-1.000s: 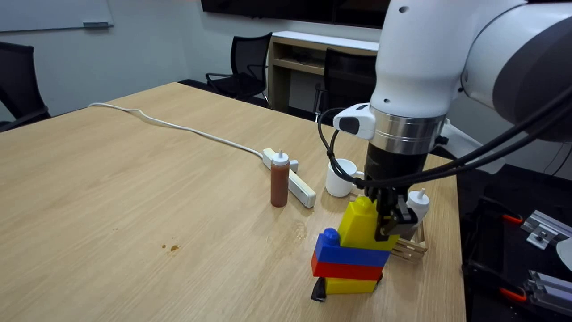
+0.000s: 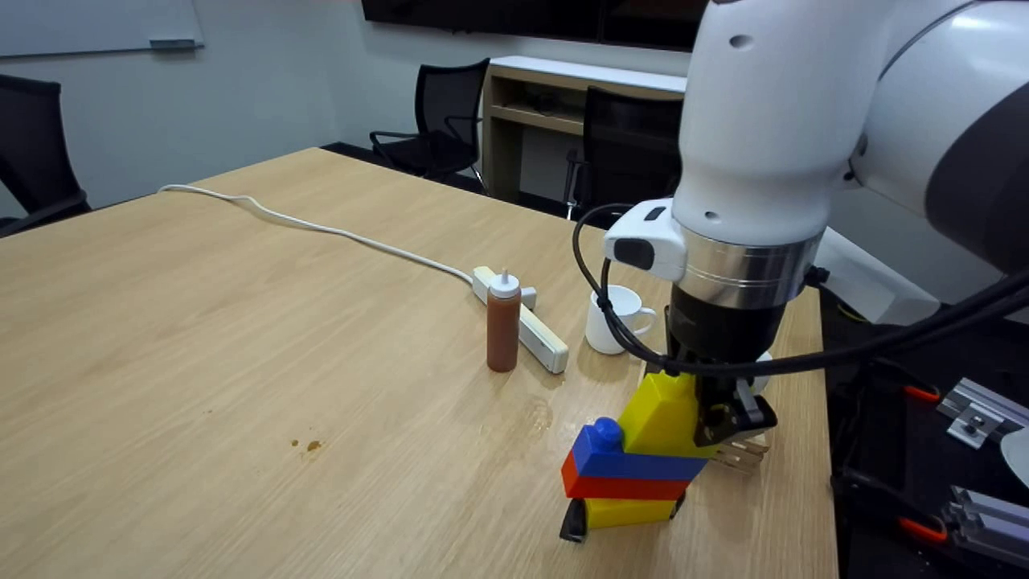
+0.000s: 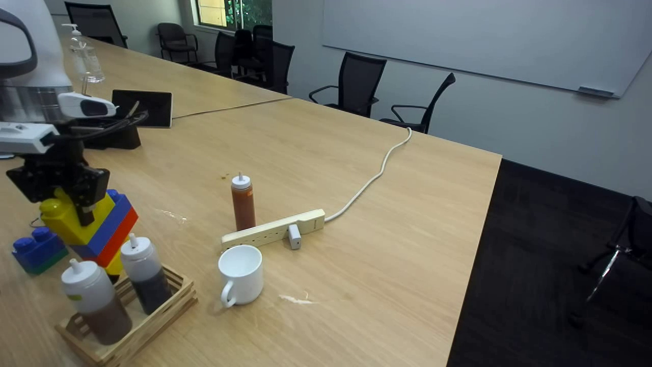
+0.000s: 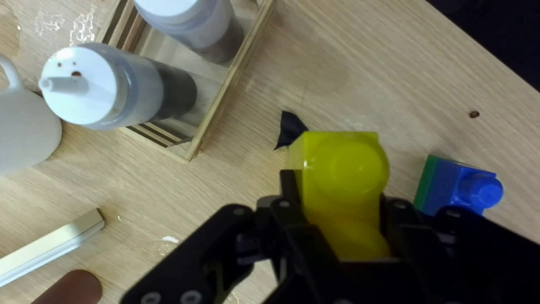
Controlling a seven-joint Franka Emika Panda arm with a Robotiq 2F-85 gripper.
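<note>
A yellow block [image 2: 662, 415] tops a stack of toy bricks in exterior view 1. Beneath it come a blue brick [image 2: 632, 463], a red brick [image 2: 627, 489] and a lower yellow brick [image 2: 629, 512]. My gripper is shut on the top yellow block, with a dark finger on either side of it in the wrist view. In exterior view 2 the upper bricks look tilted, though whether they lift clear of the lower yellow brick is unclear. Black material [image 2: 574, 522] pokes out at the stack's foot.
Beside the stack is a wooden crate [image 3: 153, 330] with two sauce bottles. A blue-and-green brick [image 3: 39, 250] sits on its other side. A white mug [image 3: 241, 275], power strip [image 3: 275, 229] and brown bottle [image 3: 243, 205] stand farther off. Much of the table is bare.
My gripper and the top yellow block have shifted slightly right in exterior view 1. The blue and red bricks tilt a little more; the lower yellow brick looks almost unmoved.
</note>
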